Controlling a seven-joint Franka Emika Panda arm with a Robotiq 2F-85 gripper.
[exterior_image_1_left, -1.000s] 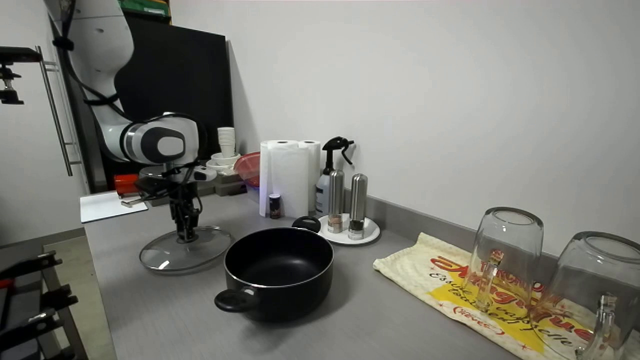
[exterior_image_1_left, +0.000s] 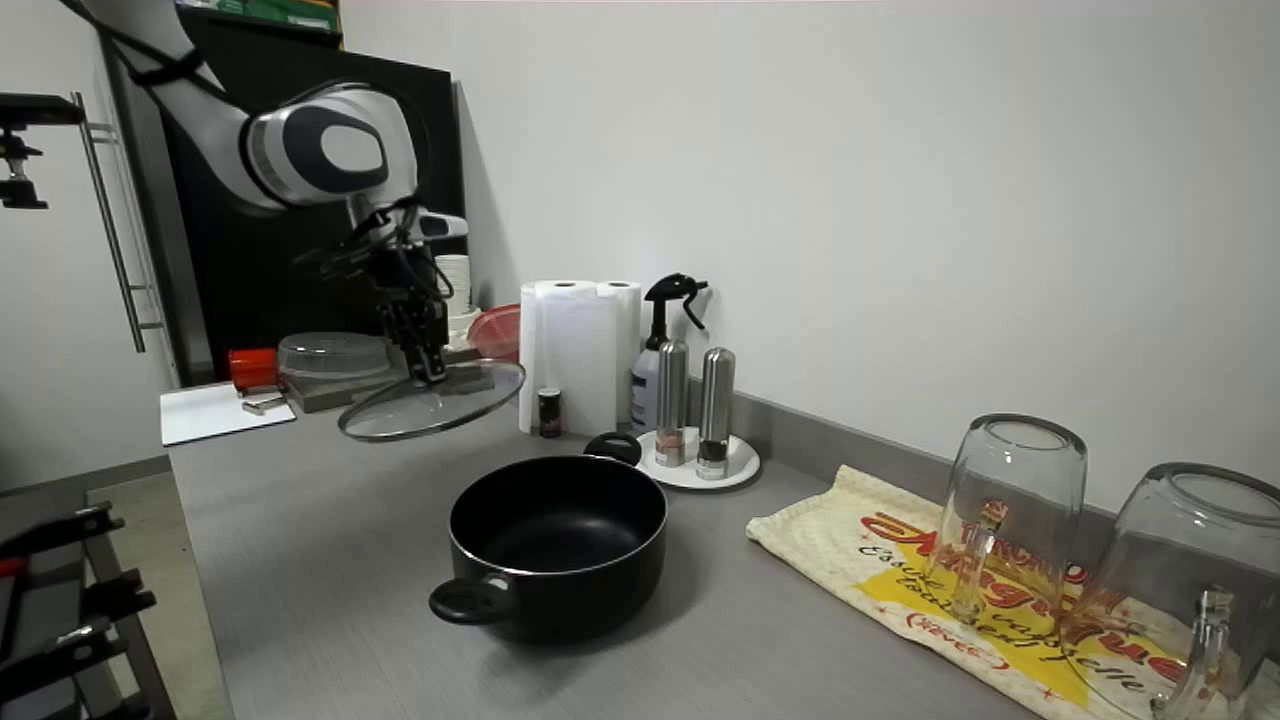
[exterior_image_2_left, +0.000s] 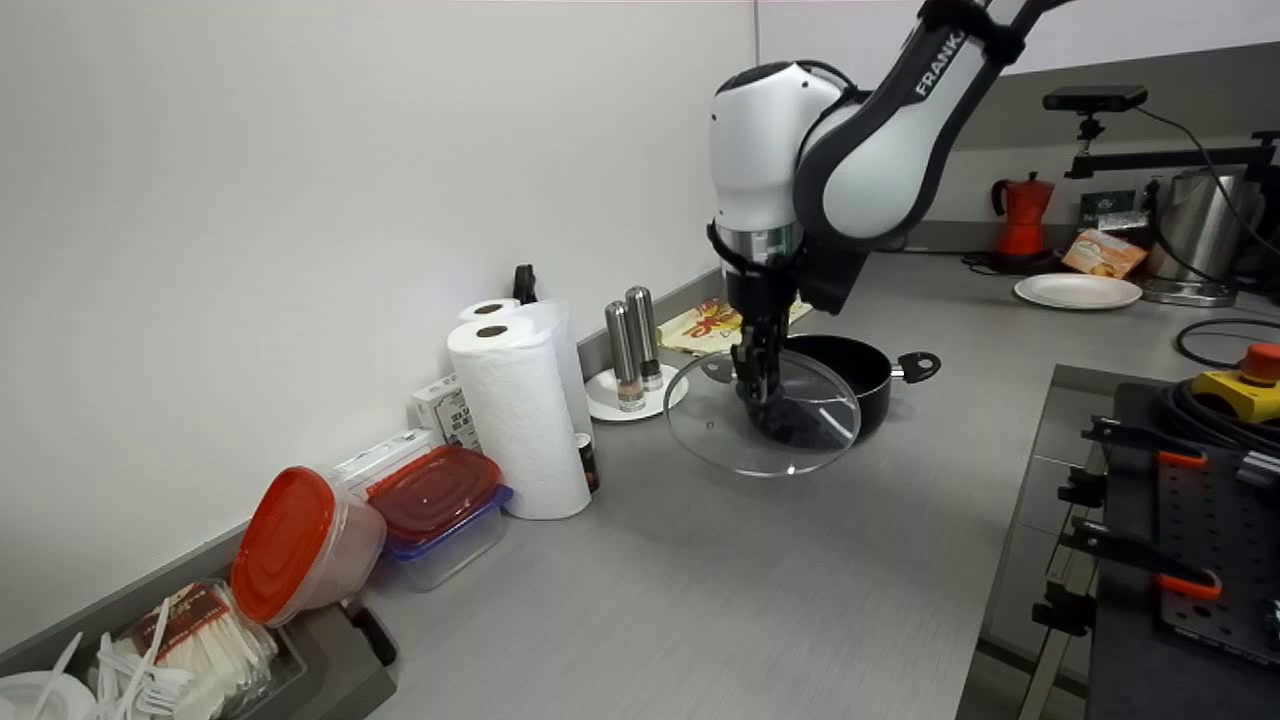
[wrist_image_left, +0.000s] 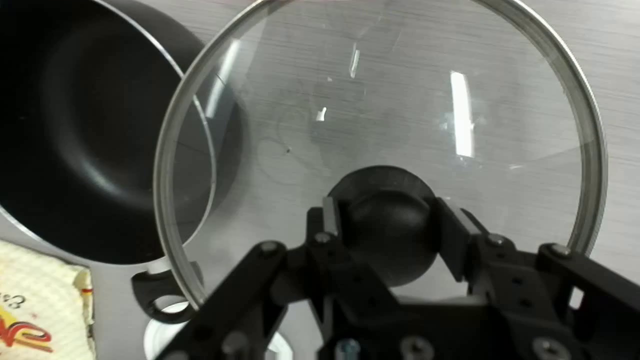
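Observation:
My gripper is shut on the round black knob (wrist_image_left: 390, 246) of a glass lid. In exterior view 1 the clear lid (exterior_image_1_left: 402, 414), edged with a metal rim, hangs above the counter, slightly tilted, to the left of a black pot. The pot (exterior_image_1_left: 564, 600) stands uncovered on the counter, its inside empty, with a handle on either side. Seen from the wrist, the lid's rim (wrist_image_left: 591, 150) overlaps the edge of the pot (wrist_image_left: 72, 120) only partly. Exterior view 2 has the lid (exterior_image_2_left: 720, 438) in front of the pot (exterior_image_2_left: 882, 390).
Behind the pot, two steel mills (exterior_image_1_left: 715, 408) stand on a white plate (exterior_image_1_left: 746, 466). Paper towel rolls (exterior_image_1_left: 576, 360) and a spray bottle (exterior_image_1_left: 644, 378) are by the wall. A cloth (exterior_image_1_left: 828, 528) under glass mugs (exterior_image_1_left: 1014, 504) lies to the right. The front counter is clear.
The lid has risen from near the counter surface, held by my gripper, and moved slightly right in exterior view 1. The pot has stayed where it was.

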